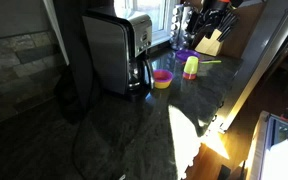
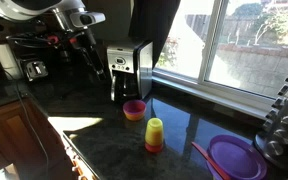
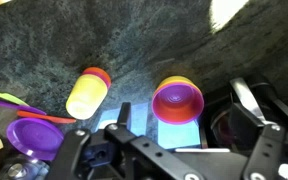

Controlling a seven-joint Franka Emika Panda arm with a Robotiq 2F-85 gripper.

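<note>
My gripper is open and empty, held high above the dark counter. In the wrist view a pink-red bowl [image 3: 177, 102] with a yellow-orange outer edge shows beneath and between the fingers. Left of it is a yellow stack of cups [image 3: 87, 94] with a red-orange rim. Exterior view 2 has the bowl [image 2: 134, 110] on the counter before the coffee maker [image 2: 129, 62], and the upside-down cups [image 2: 154, 134] closer to the camera. From the other side, the bowl [image 1: 162, 79] and cups [image 1: 191, 68] stand apart.
A purple plate [image 2: 246, 158] with a red utensil on it lies beyond the cups. A rack of jars [image 2: 282, 125] stands at the right edge by the window. The coffee maker [image 1: 121, 50] is a tall obstacle beside the bowl. Much of the counter [image 1: 114, 135] is bare.
</note>
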